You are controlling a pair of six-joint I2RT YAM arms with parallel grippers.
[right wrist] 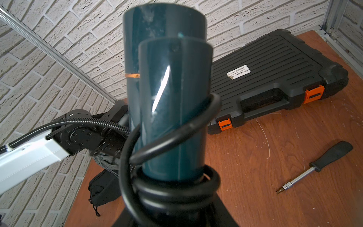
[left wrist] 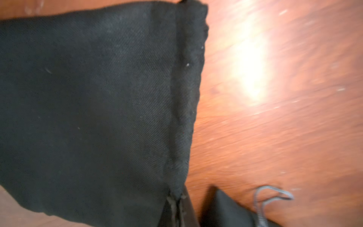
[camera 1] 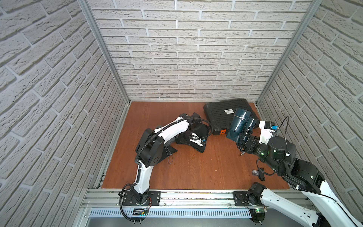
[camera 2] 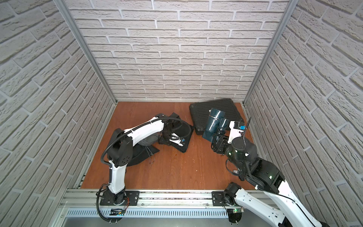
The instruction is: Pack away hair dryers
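A black cloth bag [left wrist: 102,94] fills the left of the left wrist view, its hemmed edge pinched by my left gripper, which is shut on it. From above, the bag [camera 1: 200,130] shows partly beneath the left arm, raised somewhat at the held edge. My right gripper [camera 1: 247,143] is up at the right, holding a dark teal hair dryer [right wrist: 174,109] upright with its black cord wound around it. The dryer hides the fingers in the right wrist view. Another dark bag with a grey drawstring [camera 1: 166,152] lies at the left, partly under the left arm.
A black ribbed case [right wrist: 279,64] with orange latches lies shut at the back right. A screwdriver [right wrist: 332,155] rests on the table in front of it. Small items [camera 1: 261,173] lie near the front right. The table's front middle is bare.
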